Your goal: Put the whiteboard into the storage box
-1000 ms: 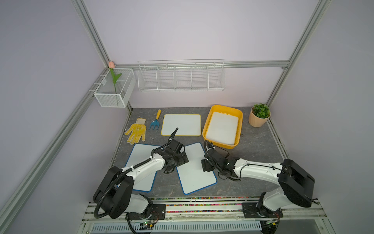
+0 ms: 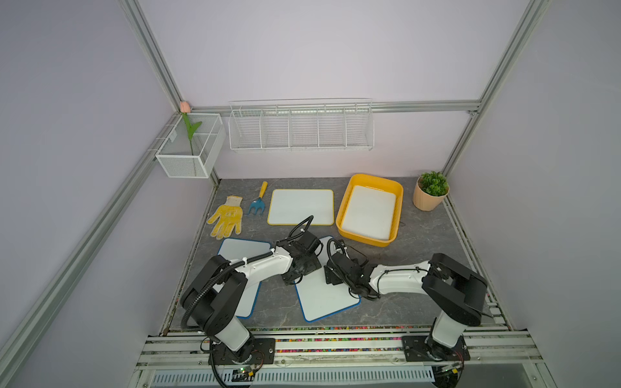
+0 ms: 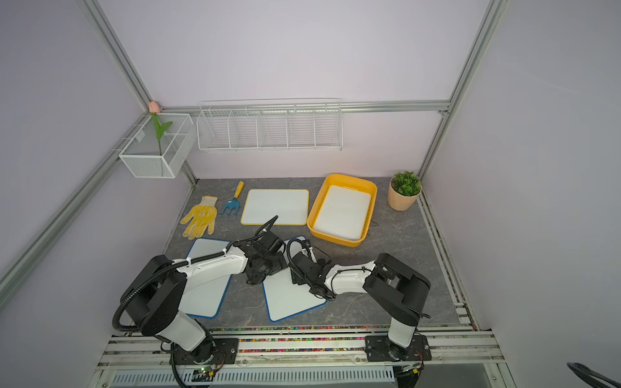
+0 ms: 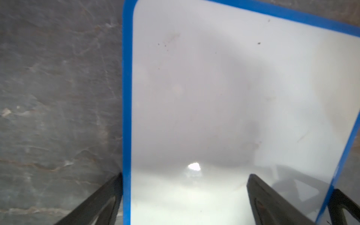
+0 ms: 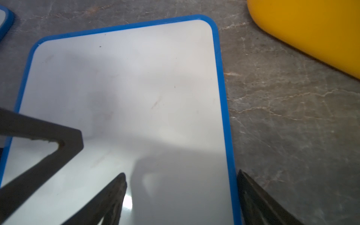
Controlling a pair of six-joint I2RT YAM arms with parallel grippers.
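A blue-edged whiteboard (image 2: pixel 326 297) lies flat on the grey table, front centre, partly covered by both arms. The yellow storage box (image 2: pixel 396 216) stands behind it to the right, with a flat white surface inside. My left gripper is open at the board's left edge; in the left wrist view one finger (image 4: pixel 108 198) is just outside the blue rim and the other above the white face. Across the board, my right gripper is open too, its fingers on either side of the right rim. Neither gripper visibly clamps the board.
Another blue-edged board (image 2: pixel 251 294) lies under the left arm. A yellow-edged board (image 2: pixel 300 207) lies beside the box. A glove (image 2: pixel 226 220) and a fork (image 2: pixel 257 205) are at back left, a potted plant (image 2: pixel 431 190) at back right.
Both grippers have moved inward over the middle board, the left one rightward and the right one leftward. The boards and box have stayed in place.
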